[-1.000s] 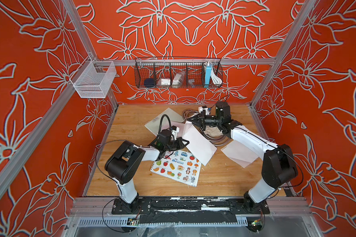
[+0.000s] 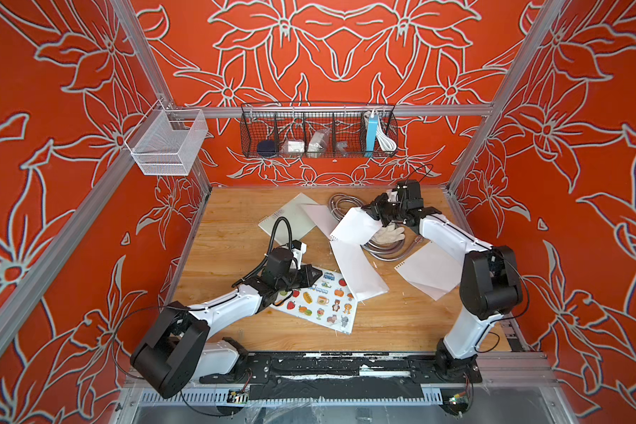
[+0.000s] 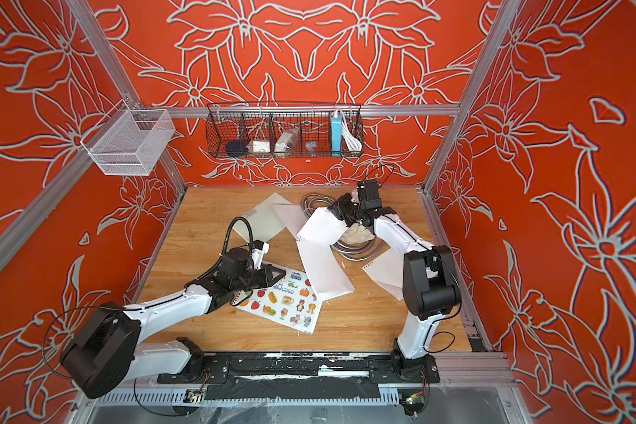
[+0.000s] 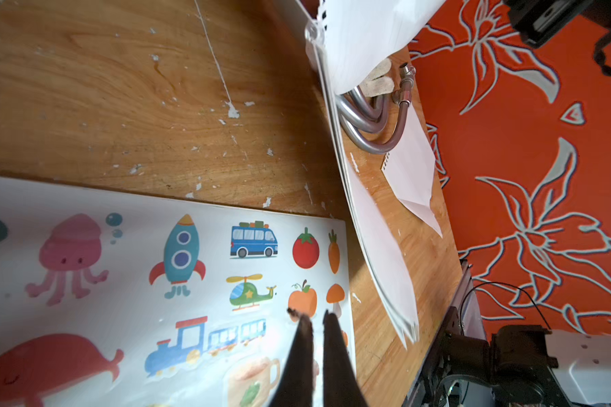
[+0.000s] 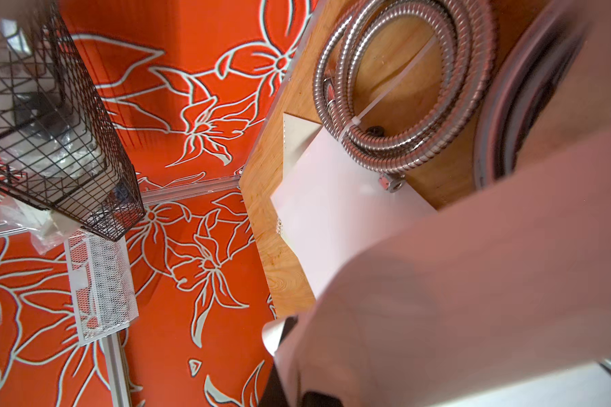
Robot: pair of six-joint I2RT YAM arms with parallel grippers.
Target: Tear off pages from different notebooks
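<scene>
A sticker-printed sheet [image 2: 325, 307] lies at the front middle, with my left gripper shut just above it, nothing seen between its fingertips. To its right a spiral-bound white notebook [image 2: 358, 272] has its upper pages raised. My right gripper [image 2: 376, 210] is shut at the top of a lifted white page [image 2: 353, 229], high at the middle right; in the right wrist view that page blurs across and hides the fingertips. A pale notebook [image 2: 282, 219] lies at the back, and a separate sheet [image 2: 429, 272] lies at the right.
Coiled metal hoses [image 5: 404, 152] and a beige glove [image 4: 376, 81] lie behind the pages. A wire basket [image 2: 318, 134] hangs on the back wall, a white basket [image 2: 164, 152] at upper left. Bare table shows at the left.
My left gripper has moved left and toward the front, away from the notebook. My right gripper has moved right and turned, pulling the white page toward the back and rightward.
</scene>
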